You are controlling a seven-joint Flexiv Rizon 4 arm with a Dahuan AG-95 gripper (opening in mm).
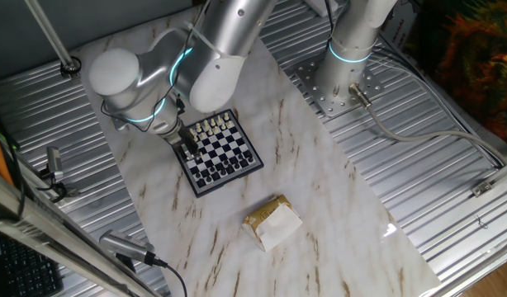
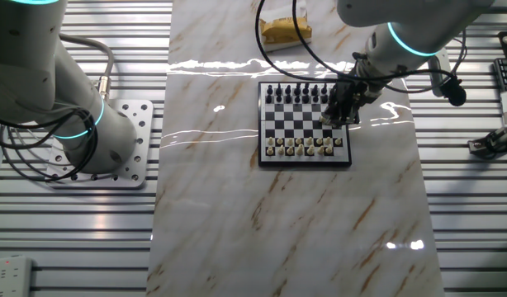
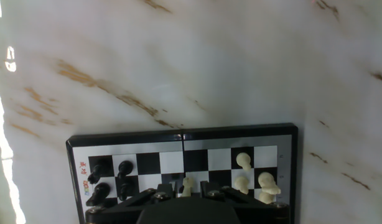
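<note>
A folding chessboard (image 2: pixel 263 157) lies on the marble-patterned table, with black pieces (image 2: pixel 296 91) along one side and white pieces (image 2: pixel 299 147) along the other. My gripper is low over one edge of the board, pointing down. In the wrist view, a pale chess piece (image 3: pixel 187 184) stands between its dark fingertips, which seem to be apart from it on both sides. From exterior view 1, the gripper (image 1: pixel 188 152) covers part of the board's left edge. The arm hides some squares in exterior view 2.
A gold-and-white packet (image 1: pixel 272 223) lies on the table, clear of the board. Black cables (image 2: pixel 319 66) hang from the arm across exterior view 2. A camera (image 1: pixel 128 246) stands by the table's edge. Much of the marble top (image 2: pixel 237 239) is bare.
</note>
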